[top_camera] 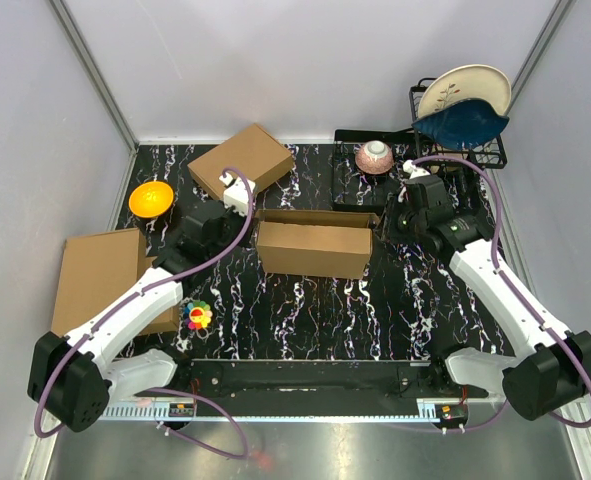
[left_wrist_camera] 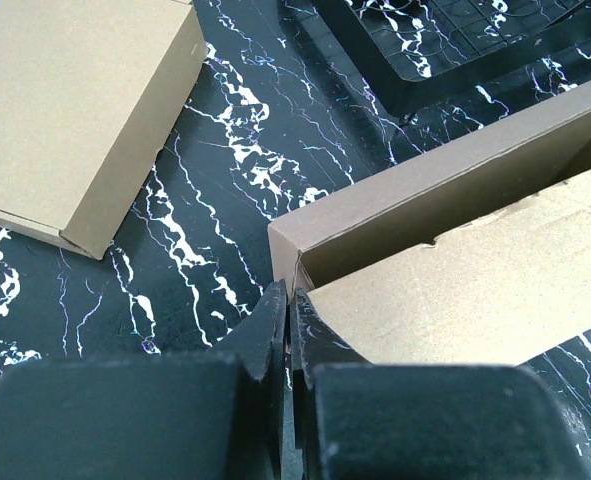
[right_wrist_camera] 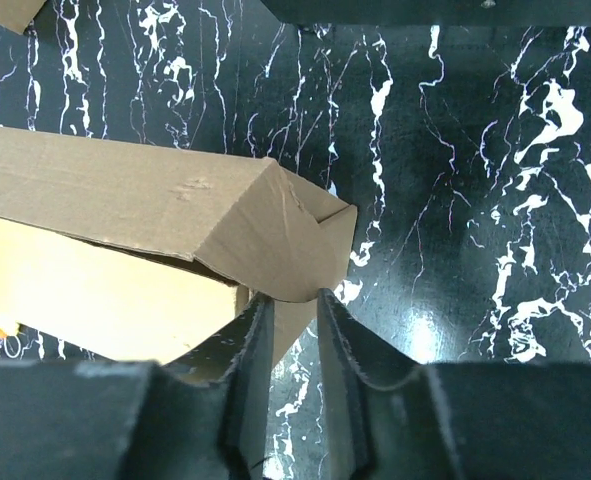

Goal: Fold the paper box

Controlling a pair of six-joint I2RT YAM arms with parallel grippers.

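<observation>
The brown paper box [top_camera: 315, 245] stands mid-table, long side across, its top partly open along the back. At its left end my left gripper is shut, fingertips touching the box corner; a thin cardboard edge meets them, but whether it is pinched is hard to see. At the right end, a side flap [right_wrist_camera: 275, 235] leans out from the box. My right gripper is part open there, one fingertip by the box's inner edge and the other beyond the flap's lower edge. The lid panel [left_wrist_camera: 475, 270] lies across the front of the opening.
A flat carton [top_camera: 243, 162] lies behind on the left, with more cardboard [top_camera: 97, 280] at the far left. A yellow bowl [top_camera: 151, 199] and a colourful flower toy [top_camera: 197, 315] are left of the box. Behind right stands a black rack [top_camera: 355, 190] with a pink bowl [top_camera: 374, 157]. The front table is clear.
</observation>
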